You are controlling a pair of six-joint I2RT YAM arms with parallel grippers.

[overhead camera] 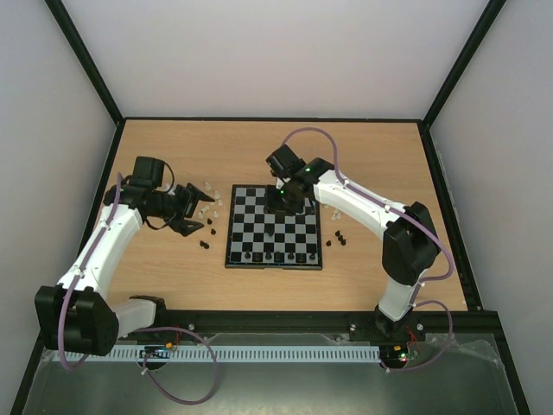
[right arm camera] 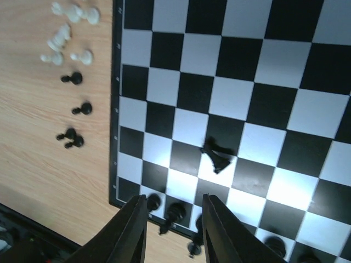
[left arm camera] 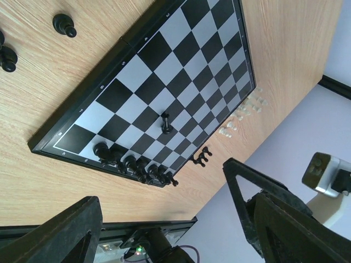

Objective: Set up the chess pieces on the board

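The chessboard [overhead camera: 276, 266] lies mid-table, with several black pieces [overhead camera: 269, 257] along its near edge. A single black piece [right arm camera: 216, 159] is out over the middle squares, apart from that row and clear of both grippers; whether it is upright or tilted, I cannot tell. Above the board is my right gripper [overhead camera: 283, 207]; in the right wrist view its fingers [right arm camera: 131, 222] stand apart with nothing held between them. My left gripper [overhead camera: 206, 212] is open and empty, left of the board.
Loose black pieces [overhead camera: 205, 245] and white pieces [overhead camera: 207, 190] lie left of the board. More black pieces [right arm camera: 79, 108] and white pieces [right arm camera: 77, 12] lie at its right. The table's far strip [overhead camera: 199, 143] is clear.
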